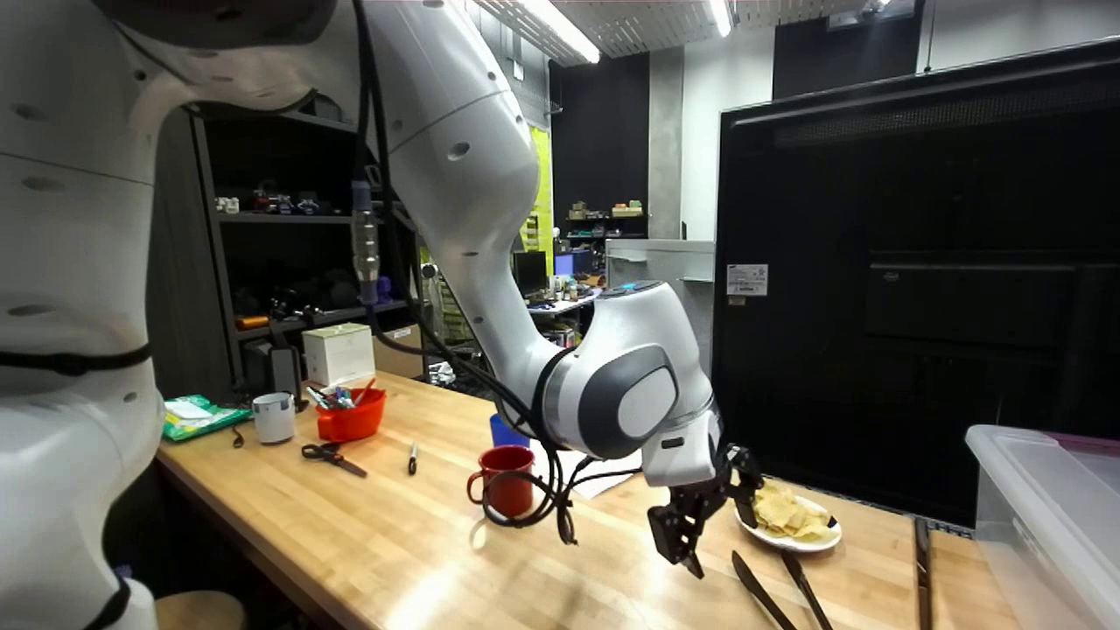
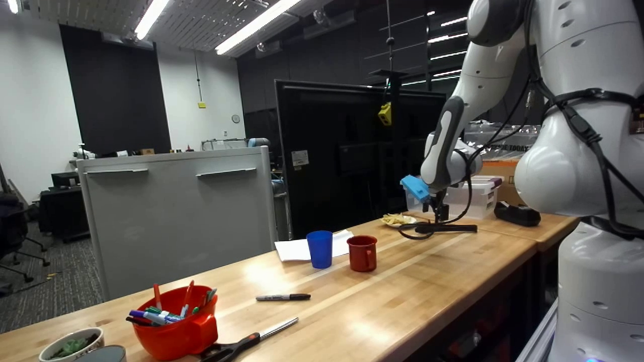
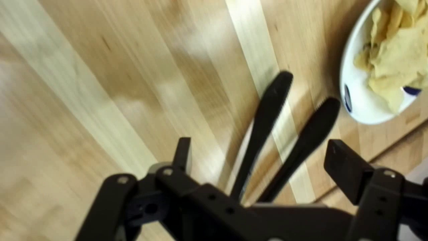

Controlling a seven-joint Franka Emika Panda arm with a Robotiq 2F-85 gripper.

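My gripper stands open over the right end of the table, its two fingers wide apart. Between and beyond the fingers in the wrist view lie the two arms of one pair of black tongs; both rest on the wood, and their lower ends pass out of sight behind the gripper. Nothing is held. A white plate of yellow chips sits just past the tongs. In exterior view 1 the gripper hangs beside the plate, near the tips of the black tongs.
A red mug and a blue cup stand mid-table, near white paper. Farther off are a marker, scissors and a red pen holder. A clear bin stands at the right. In exterior view 1, the table's front is bare left of the black tongs.
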